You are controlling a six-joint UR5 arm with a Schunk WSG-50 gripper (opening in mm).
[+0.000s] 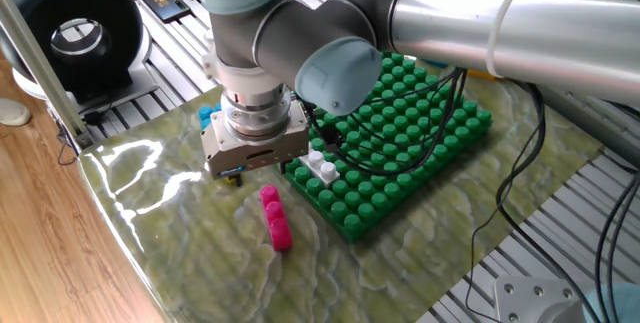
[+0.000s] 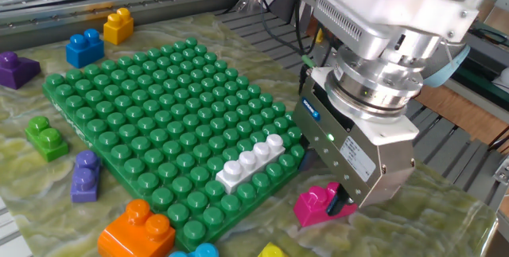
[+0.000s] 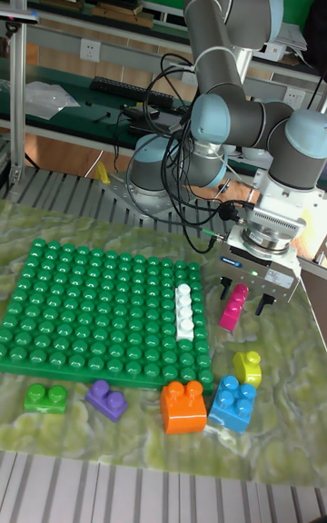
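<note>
My gripper (image 3: 244, 295) is open, its two dark fingers spread wide with nothing held between them. A pink brick (image 1: 274, 221) with a row of studs lies on the marbled mat, off the green baseplate's edge. In exterior view 3 that brick (image 3: 233, 307) shows between the fingertips; in exterior view 2 one finger (image 2: 339, 201) overlaps the pink brick (image 2: 315, 206). Whether they touch cannot be told. A white brick (image 2: 251, 164) sits on the green studded baseplate (image 2: 151, 122) near the edge closest to my gripper.
Around the plate on the mat lie orange (image 3: 183, 409), light blue (image 3: 232, 405), yellow (image 3: 248, 368), purple (image 3: 106, 401) and lime green (image 3: 45, 398) bricks. Blue (image 2: 85, 49) and amber (image 2: 118, 27) bricks stand beyond its far edge. Cables hang over the plate.
</note>
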